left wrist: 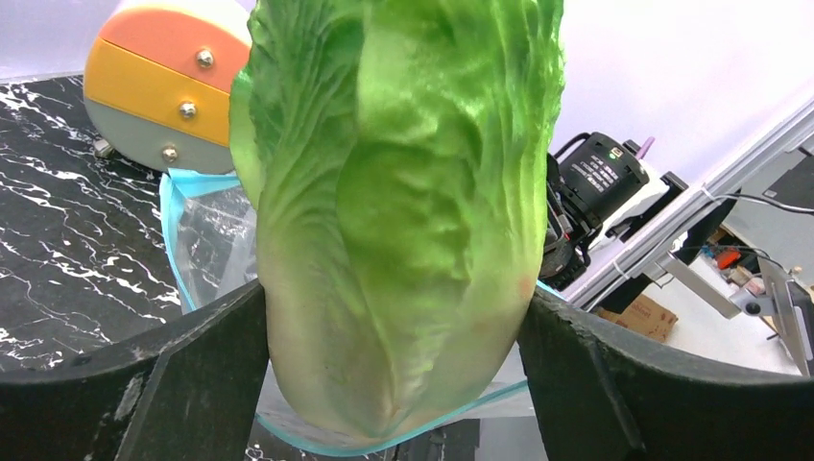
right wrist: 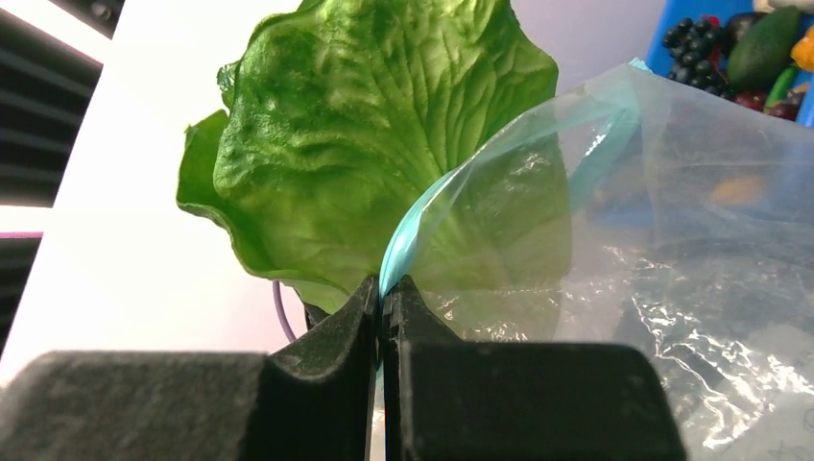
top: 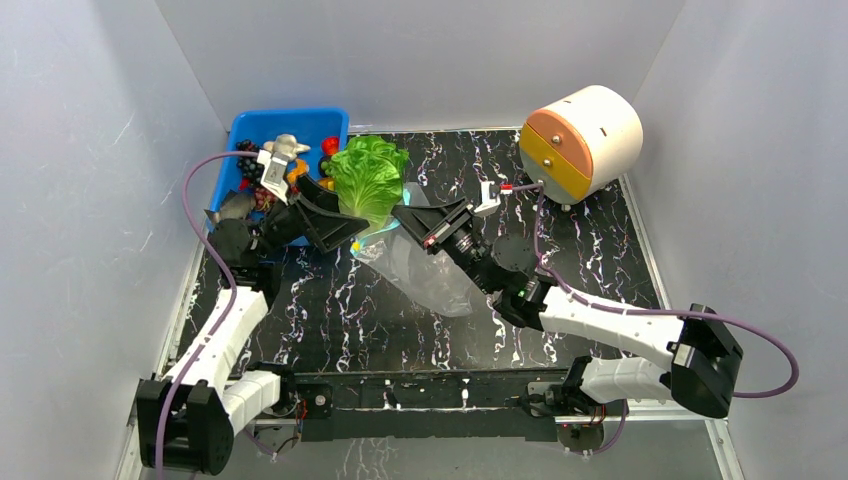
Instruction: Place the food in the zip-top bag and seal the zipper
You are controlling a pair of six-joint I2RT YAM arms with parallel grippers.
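The green lettuce (top: 368,178) stands stem-down at the mouth of the clear zip top bag (top: 425,275); in the left wrist view its pale base (left wrist: 394,355) is inside the teal rim, while the leaves rise above it. My left gripper (top: 345,210) is open, its black fingers (left wrist: 206,360) spread on either side of the base; whether they still touch it is unclear. My right gripper is shut on the bag's teal edge (right wrist: 403,240), holding that side up. The bag's lower part lies toward the table's front.
A blue bin (top: 240,125) with several toy foods is at the back left, close to the left arm. The striped round container (top: 590,140) stands back right. Bare black marbled table (top: 330,320) lies in front of the bag.
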